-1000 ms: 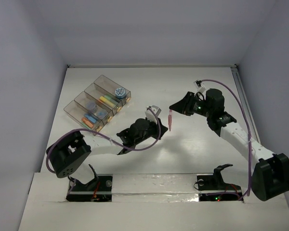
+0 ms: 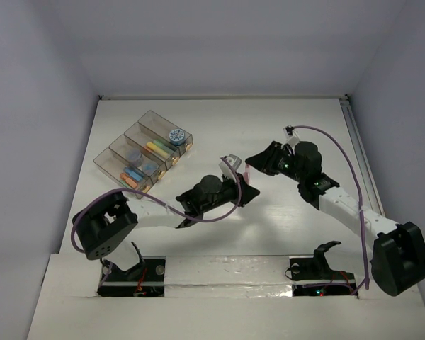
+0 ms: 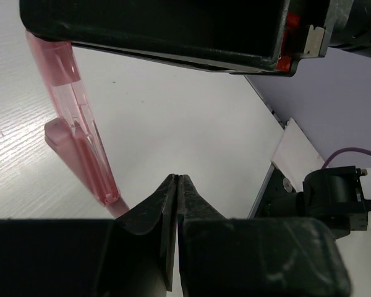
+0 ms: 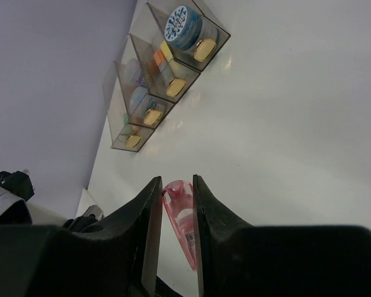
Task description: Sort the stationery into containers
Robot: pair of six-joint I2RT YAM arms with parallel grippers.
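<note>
The pink marker [image 2: 246, 174] hangs slanted from my right gripper [image 2: 248, 162], which is shut on its upper end. In the right wrist view the marker [image 4: 179, 197] shows between the two fingers. My left gripper is shut with nothing between its fingers. Left of those fingers, in the left wrist view, the marker [image 3: 80, 133] runs down with its lower tip close beside the outer side of the left finger; whether they touch I cannot tell. From above, the left gripper [image 2: 256, 194] partly covers the marker's lower end.
At the back left stands a clear compartment organizer [image 2: 105, 164] holding a blue-lidded jar [image 2: 177, 136], yellow and green sticks [image 2: 158, 149], and orange and blue pieces [image 2: 129, 181]. White table [image 2: 219, 127] around the grippers is bare. The two arms nearly meet mid-table.
My left gripper has moved right in the top view, while the right one has shifted slightly left. In the top view the marker went from just right of the left gripper's fingertips to their left.
</note>
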